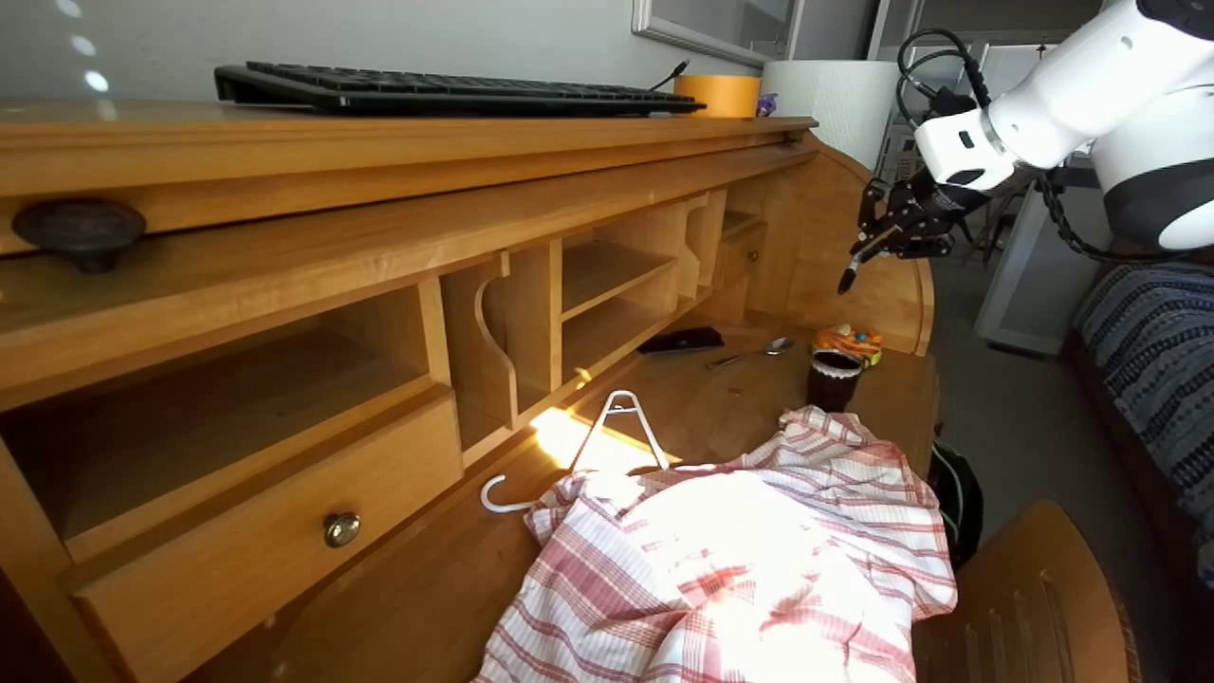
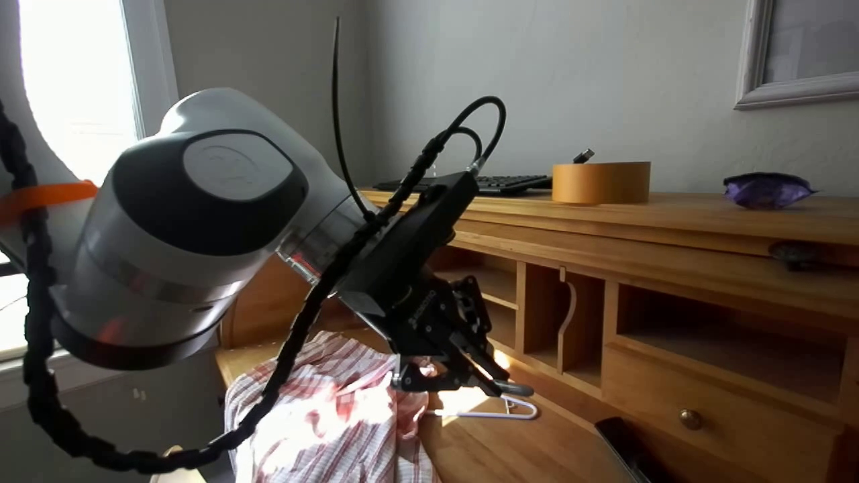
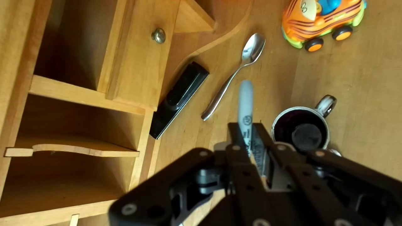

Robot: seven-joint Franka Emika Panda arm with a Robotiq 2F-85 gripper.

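Observation:
A grey marker (image 3: pixel 245 101) is pinched between the black fingers of my gripper, its rounded end pointing ahead in the wrist view. In exterior view 1 my gripper (image 1: pixel 888 237) hangs well above the far end of the desk, the marker's dark end (image 1: pixel 848 280) slanting downward. Below and to the right in the wrist view stands a dark mug (image 3: pixel 300 128), its handle toward the upper right; the gripper's right side covers part of its lower edge. The marker is clear of the mug.
A spoon (image 3: pixel 233 77), a black object (image 3: pixel 179 98) and an orange toy car (image 3: pixel 320 20) lie near the mug. Cubbyholes (image 1: pixel 615 273) line the desk's back. A plaid cloth (image 1: pixel 728 569) and white hanger (image 1: pixel 620 410) cover the nearer desktop.

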